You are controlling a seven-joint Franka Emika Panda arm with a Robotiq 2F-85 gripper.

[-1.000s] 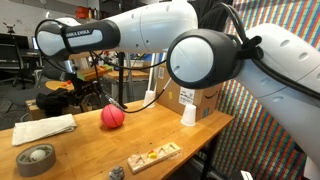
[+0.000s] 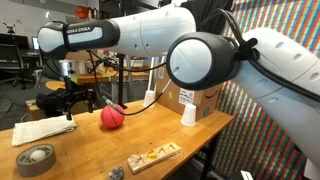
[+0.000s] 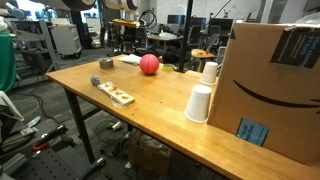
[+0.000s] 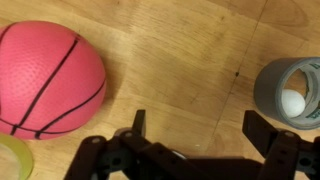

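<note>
My gripper is open above the wooden table [image 4: 190, 65], its two dark fingers wide apart and only tabletop showing between them. A pink-red ball with black lines [image 4: 52, 82] lies to the left in the wrist view. On the right, a grey tape roll [image 4: 268, 88] lies flat with a small white ball [image 4: 293, 103] inside its ring. Exterior view 1 puts the gripper [image 2: 81, 111] over the table's far left part, between the pink-red ball [image 2: 112, 116] and the tape roll [image 2: 36, 160].
A folded white cloth [image 2: 43, 130] lies at the back left. A wooden tray with small items [image 3: 116, 94] sits near the table's front edge. White cups [image 3: 197, 103] and a large cardboard box [image 3: 265, 85] occupy the right end. A yellow ring [image 4: 14, 158] shows beside the ball.
My gripper has moved slightly left and lower in exterior view 1. The ball, tape roll, cloth and tray have stayed in place.
</note>
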